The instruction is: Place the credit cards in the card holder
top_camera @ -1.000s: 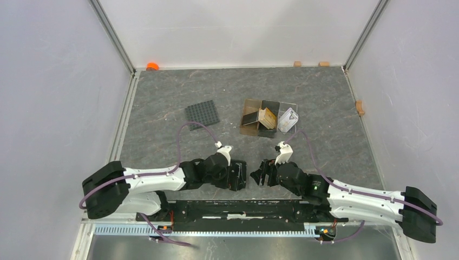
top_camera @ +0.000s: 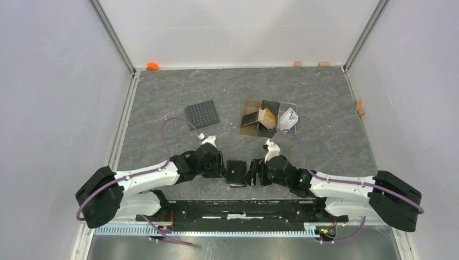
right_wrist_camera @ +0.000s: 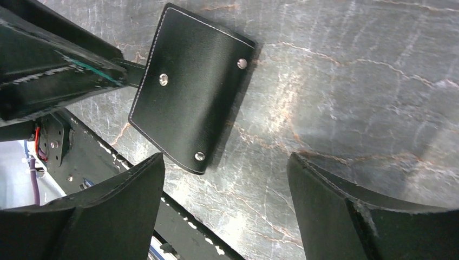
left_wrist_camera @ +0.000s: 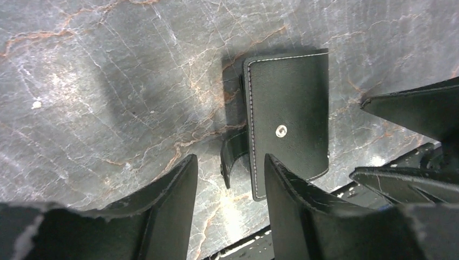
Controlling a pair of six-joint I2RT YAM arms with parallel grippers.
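The card holder (top_camera: 236, 171) lies flat on the table between my two grippers, black leather with pale edge stitching and metal studs. In the left wrist view a short strap (left_wrist_camera: 234, 154) sticks out from the side of the holder (left_wrist_camera: 289, 103). My left gripper is open; its fingertips appear near that strap, which is not gripped. On the other side, my right gripper stands open, bare table showing between its fingers. Possible cards are a tan stack (top_camera: 266, 118) and white ones (top_camera: 288, 119) in a bin; their kind is too small to tell.
The compartment bin (top_camera: 249, 129) stands beyond the arms, right of centre. A dark ridged mat (top_camera: 202, 115) lies to its left. The grippers are close together around the holder. Much of the far table is bare.
My left gripper has drawn left off the holder, which it partly covered before. My right gripper has moved left to the holder's right edge. The bin has not moved.
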